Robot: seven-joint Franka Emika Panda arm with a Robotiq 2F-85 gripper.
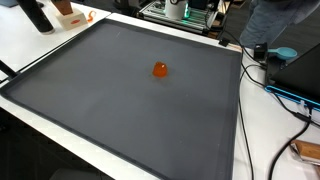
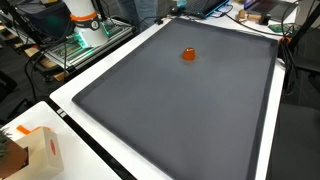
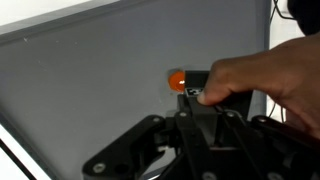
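Observation:
A small orange object point(image 1: 160, 70) sits on the grey board point(image 1: 120, 100) toward its far side. It also shows in exterior view 2 as an orange piece point(image 2: 189, 54) and in the wrist view as a round orange patch point(image 3: 177, 80), partly covered. My gripper appears only in the wrist view, shut on a dark block point(image 3: 196, 78). A person's hand point(image 3: 255, 80) reaches in from the right and touches that block, hiding much of it and the fingertips. The orange object lies apart from my grip, on the board below.
Most of the board is bare. In exterior view 1, a black cylinder and a cream box topped with a brown item point(image 1: 70, 15) stand at the back left, and a dark device with cables point(image 1: 300, 75) lies at the right. A wooden item point(image 2: 30, 155) is near the front left in exterior view 2.

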